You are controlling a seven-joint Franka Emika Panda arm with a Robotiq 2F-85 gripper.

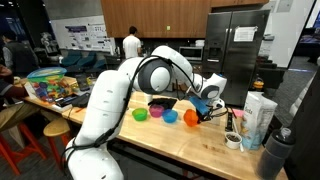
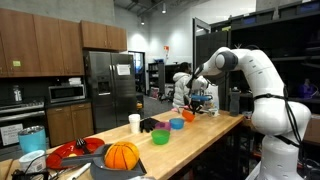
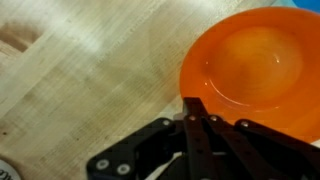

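Observation:
An orange bowl fills the right of the wrist view, its open inside facing the camera. My gripper is shut, its fingertips at the bowl's near rim, with nothing held between them. In exterior view 1 the orange bowl looks tilted below the arm's end; whether it is clear of the table is hard to tell. Beside it sits a blue bowl, and a corner of blue shows at the wrist view's top right.
Left along the wooden table stand a green bowl and a pink bowl. A small white-topped container and a dark canister stand to the right. The front middle is clear.

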